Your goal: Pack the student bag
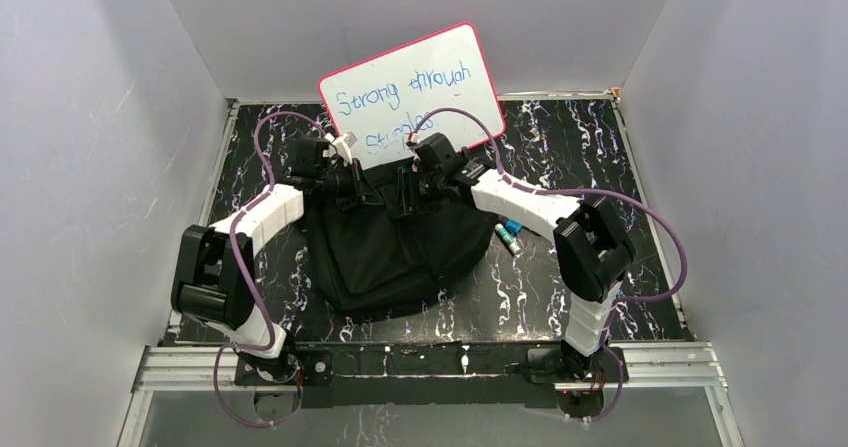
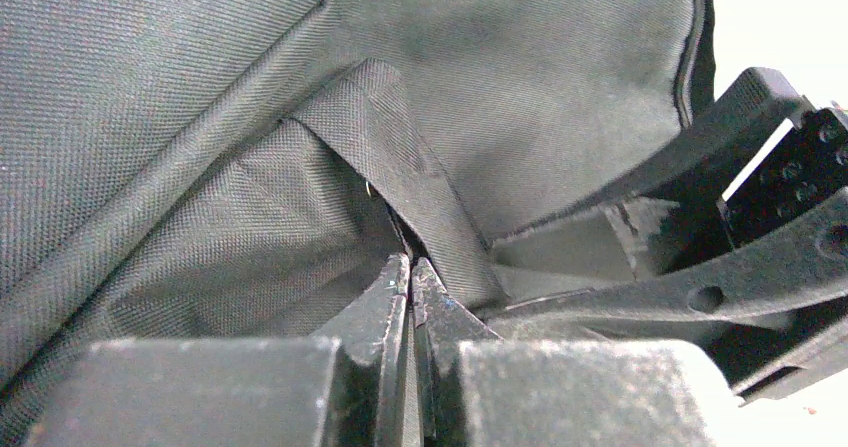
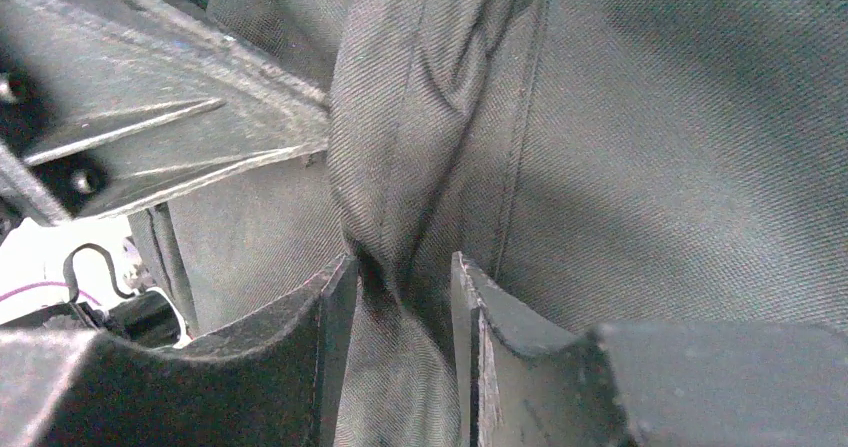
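Note:
A black student bag lies under both arms in the top view. My left gripper is shut on the zipper pull, a narrow ribbed tab largely hidden between the fingers. A small bit of its metal ring shows under the fabric flap. In the right wrist view, my right gripper stands open, its fingers apart on either side of a folded fabric edge. The left gripper's finger reaches that fold from the upper left.
Behind the bag leans a whiteboard with blue writing. A white-and-green tube and a blue item lie right of the bag, by the right arm. The front right of the dark table is clear.

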